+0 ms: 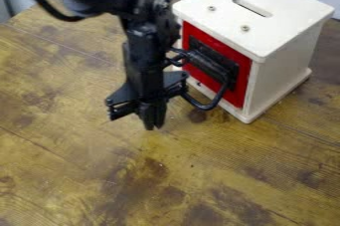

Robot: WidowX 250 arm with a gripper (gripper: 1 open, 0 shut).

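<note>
A black robot arm reaches down from the top left, its gripper low over the wooden table, left of a white wooden box. The fingertips are close together with nothing visible between them. The box has a slot in its top and a red front panel that carries black hardware, partly hidden behind the arm.
The wooden table is clear to the left and in front. A pale wall or edge shows at the back.
</note>
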